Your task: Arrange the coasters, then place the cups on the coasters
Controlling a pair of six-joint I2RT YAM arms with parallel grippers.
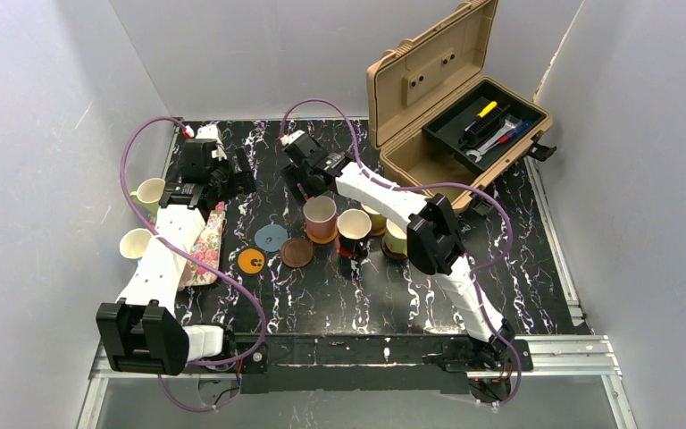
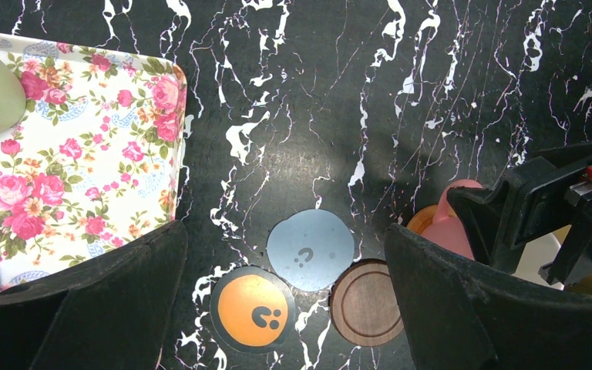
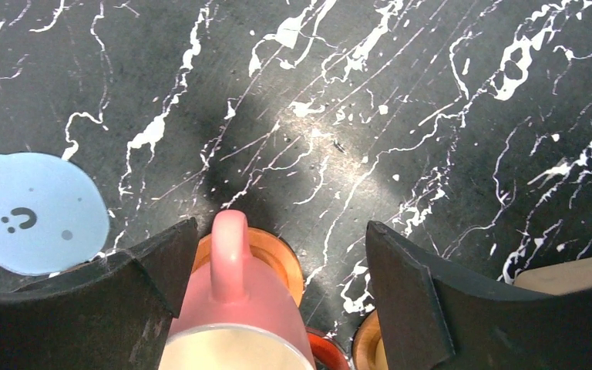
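The pink cup stands upright on an orange coaster; its handle points toward the back. Right at that handle, my right gripper is open, its fingers spread wide with the handle showing in the gap and neither finger gripping it. Three bare coasters lie left of the cup: blue, orange with a dark rim and brown. My left gripper hangs open over the left side, nothing between its fingers.
A white-and-black cup and a yellowish cup stand right of the pink one on coasters. A pale green cup, a light blue cup, a pink cup and a floral tray are at the left. An open tan case fills the back right. The front middle is clear.
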